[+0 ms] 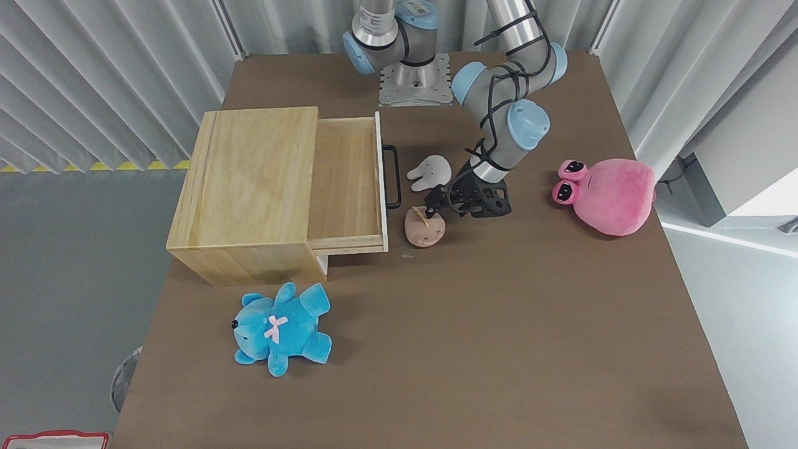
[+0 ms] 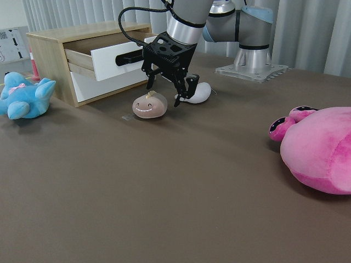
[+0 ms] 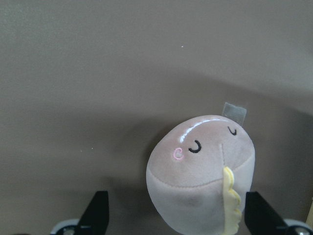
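Note:
A small pink-beige plush ball (image 1: 423, 229) (image 2: 149, 107) with a stitched sleepy face (image 3: 198, 176) lies on the table beside the drawer. My black gripper (image 2: 163, 87) hangs just above and beside it, fingers apart. In the wrist view the plush sits between and slightly beyond the two fingertips, not gripped. A small white plush (image 1: 430, 172) lies just behind, partly hidden by the gripper in the left view.
A wooden cabinet (image 1: 239, 172) has its drawer (image 1: 344, 179) open. A blue bear (image 1: 295, 329) lies in front of it, and a pink plush (image 1: 613, 198) lies to the right. The front-right table area is clear.

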